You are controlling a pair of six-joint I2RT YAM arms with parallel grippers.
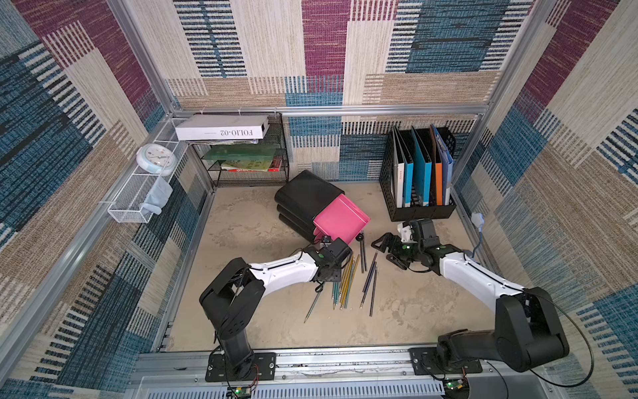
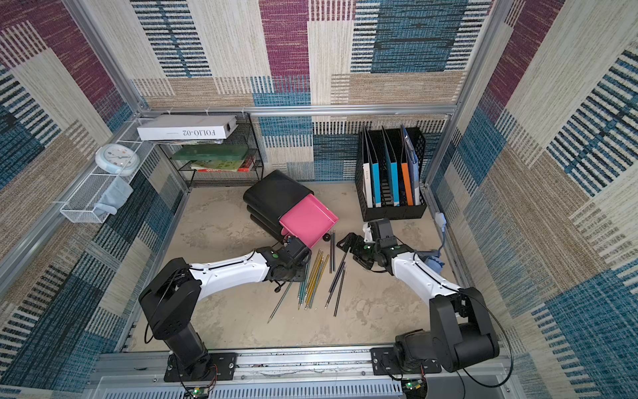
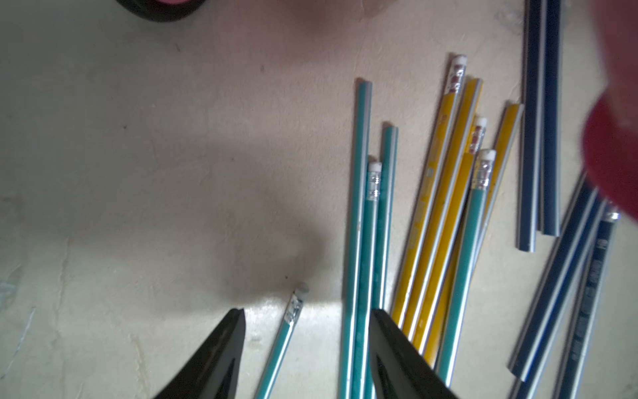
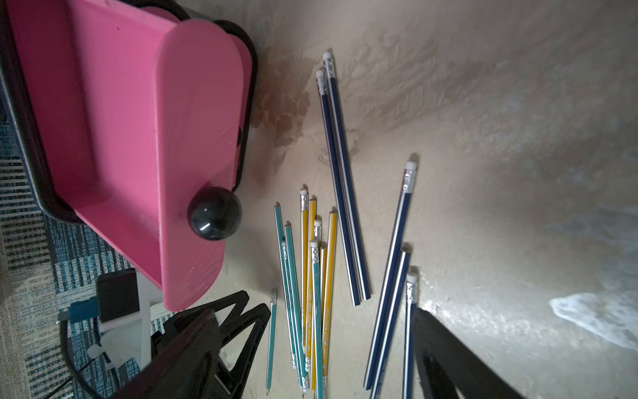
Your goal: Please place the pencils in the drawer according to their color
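Observation:
The pink drawer [image 1: 341, 218] stands pulled out of the black cabinet [image 1: 309, 195], with a round black knob [image 4: 214, 213] on its front; what shows of its inside is bare. Teal pencils [image 3: 355, 232], yellow pencils [image 3: 432, 219] and navy pencils [image 3: 531, 119] lie on the table. One teal pencil [image 3: 287, 332] lies apart at the left; another teal pencil [image 3: 467, 252] lies across the yellow ones. Over the teal pencils hangs my left gripper, its fingers apart and holding nothing. My right gripper, open and empty, is above the table, right of the drawer.
At the back right stands a black file box [image 1: 418, 211] with folders. A wire shelf [image 1: 242, 174] is at the back left, under a white FOLIO-02 binder [image 1: 222, 127]. The table [image 1: 232, 226] is bare left of the cabinet.

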